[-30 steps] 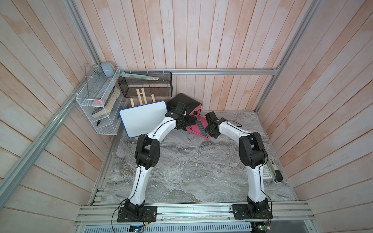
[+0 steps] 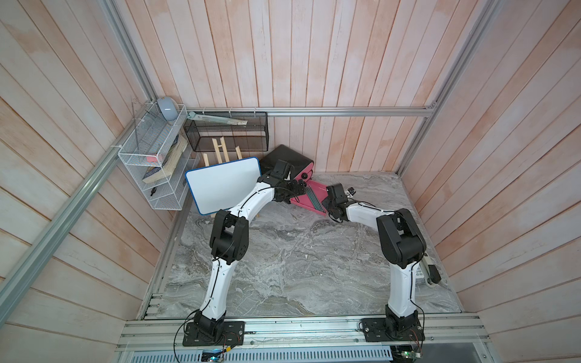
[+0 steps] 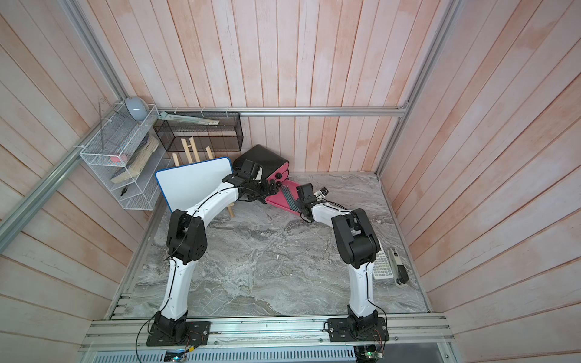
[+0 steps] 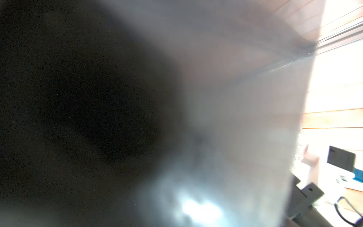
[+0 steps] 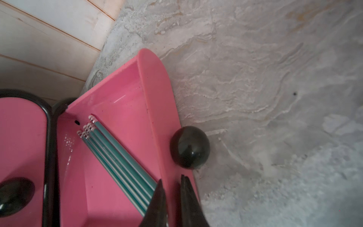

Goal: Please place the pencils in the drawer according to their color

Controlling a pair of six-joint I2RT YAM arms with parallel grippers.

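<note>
A pink drawer [image 5: 105, 99] is pulled out from the black three-level unit [image 2: 279, 154], with several teal pencils [image 5: 117, 158] lying inside. In the right wrist view my right gripper is shut on the drawer's front wall, next to its round black knob [image 5: 189, 147]. My left gripper [image 2: 295, 191] is at the unit's left front, by the drawer; whether it is open or shut is hidden. The left wrist view is mostly blocked by a dark, blurred surface up close.
A whiteboard [image 2: 222, 184] on a wooden easel stands left of the unit. Wire shelves [image 2: 151, 145] hang at the back left. A calculator and telephone [image 3: 390, 266] sit at the front right. The middle front of the marble table [image 2: 302, 266] is clear.
My right gripper has turned and shifted slightly toward the front right along the drawer's front. The left arm has not visibly moved.
</note>
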